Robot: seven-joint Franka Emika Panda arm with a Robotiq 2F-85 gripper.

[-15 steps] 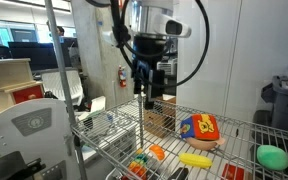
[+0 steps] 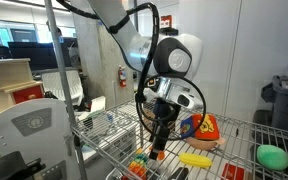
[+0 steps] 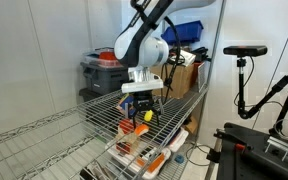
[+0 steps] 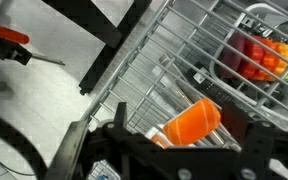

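Note:
An orange object [image 4: 192, 122] shows in the wrist view between the two spread fingers of my gripper, which is open and holds nothing. In exterior view 1 my gripper [image 2: 162, 138] points down over the wire rack [image 2: 114, 150], and its fingers hide most of the orange object. From exterior view 2, the orange object [image 3: 141, 129] appears just beneath my gripper [image 3: 141, 112]. Whether the fingers touch it cannot be told.
Near the gripper lie a yellow block [image 2: 195, 160], colourful small pieces [image 2: 138, 163] and a dark-handled tool [image 2: 178, 173]. A red and yellow item [image 2: 202, 128] sits behind, with a rounded green object [image 2: 272, 157] at right. Rack wires surround the space.
The arm has come down steadily toward the rack, bringing my gripper from well above it to over the orange object. The objects have stayed in place.

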